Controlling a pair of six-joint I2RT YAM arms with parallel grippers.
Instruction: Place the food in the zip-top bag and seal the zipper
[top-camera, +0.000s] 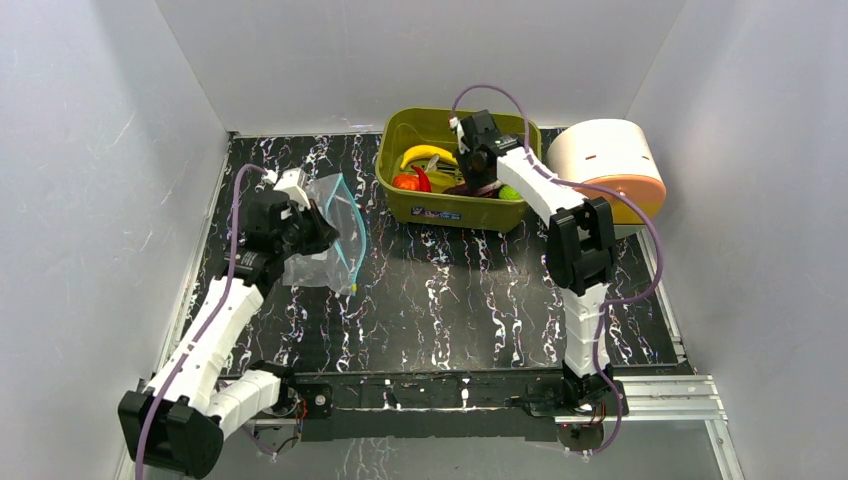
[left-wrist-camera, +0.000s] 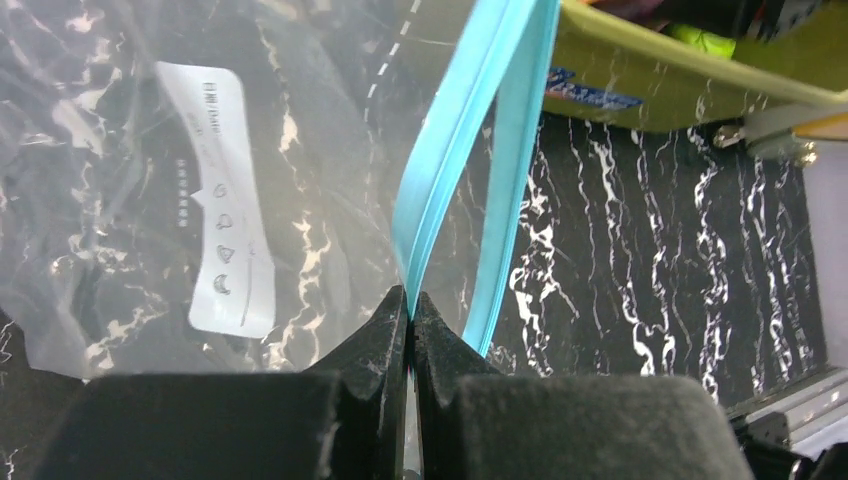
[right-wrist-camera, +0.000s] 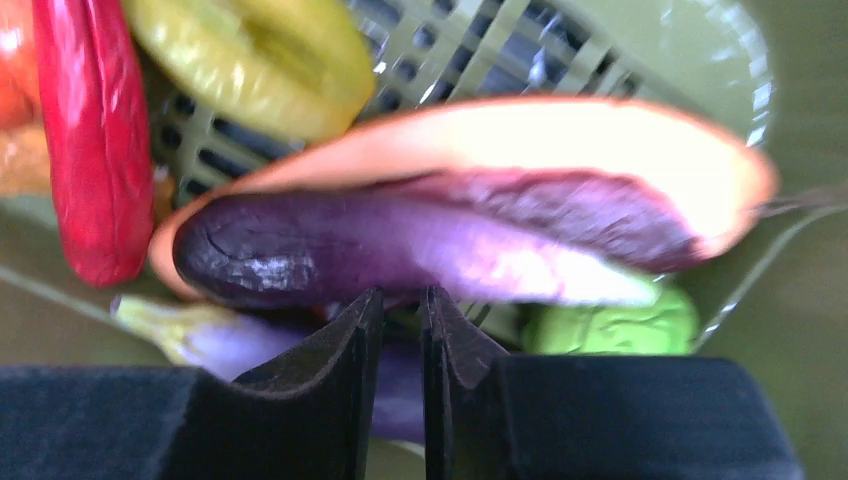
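The clear zip top bag (left-wrist-camera: 330, 200) with a light blue zipper strip (left-wrist-camera: 455, 130) lies on the left of the table. My left gripper is shut on the bag's zipper edge, near the middle of the strip. Over at the green basket (top-camera: 440, 205), my right gripper reaches down inside with a narrow gap between its fingers. Its tips sit at the lower edge of a purple eggplant (right-wrist-camera: 390, 250); whether they touch it I cannot tell. A second, paler eggplant (right-wrist-camera: 235, 335) shows partly behind the fingers.
The basket also holds a banana (top-camera: 428, 154), a red pepper (right-wrist-camera: 95, 150), a tomato-like orange-red food (top-camera: 405, 182), an orange elongated item (right-wrist-camera: 560, 130) and a green item (right-wrist-camera: 620, 320). A rounded white bin (top-camera: 600, 150) stands at right. The table's middle is clear.
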